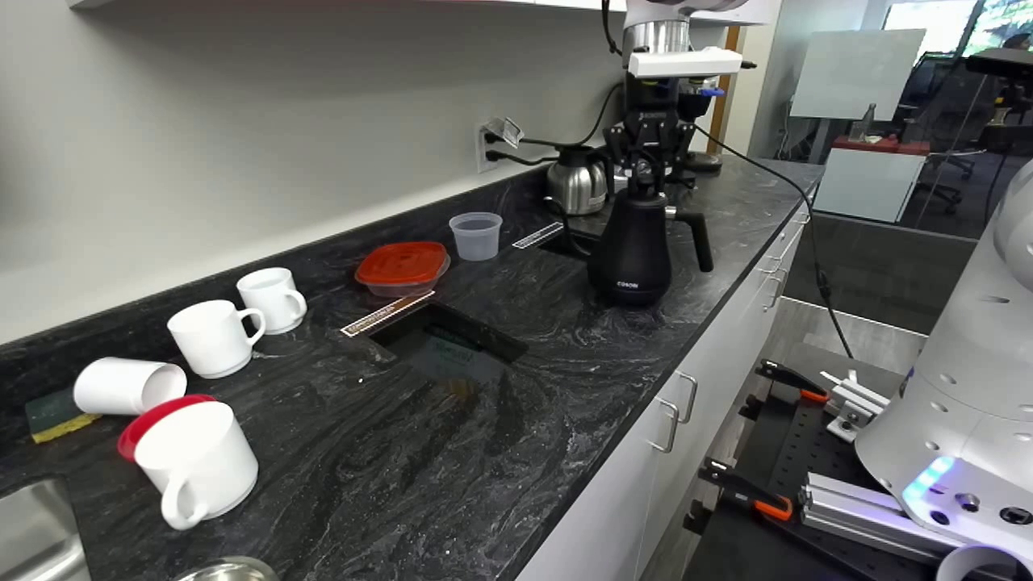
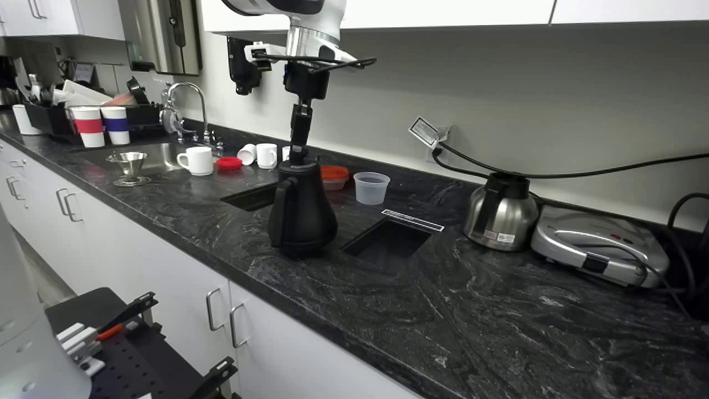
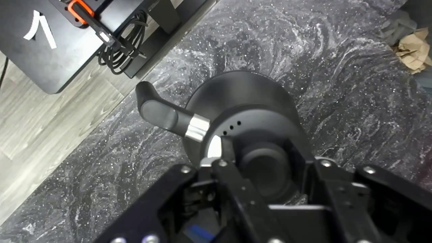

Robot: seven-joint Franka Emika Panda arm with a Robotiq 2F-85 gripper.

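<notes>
A matte black gooseneck kettle [image 1: 629, 253] stands upright at the counter's middle, its handle toward the front edge. From above in the wrist view, the kettle [image 3: 243, 91] shows its lid and round knob [image 3: 265, 166], with a finger on either side. My gripper [image 1: 644, 182] points straight down and is shut on the kettle's lid knob. Exterior view 2 has the gripper [image 2: 297, 158] directly over the kettle [image 2: 306, 213], near the rectangular cutouts. Whether the base touches the counter is hard to tell.
Two dark rectangular recesses [image 1: 450, 334] lie in the counter. A clear plastic tub [image 1: 476, 236], a red-lidded container [image 1: 402, 267] and several white mugs [image 1: 208, 339] line the wall side. A steel carafe [image 2: 502, 213] and silver appliance [image 2: 598, 243] stand farther along.
</notes>
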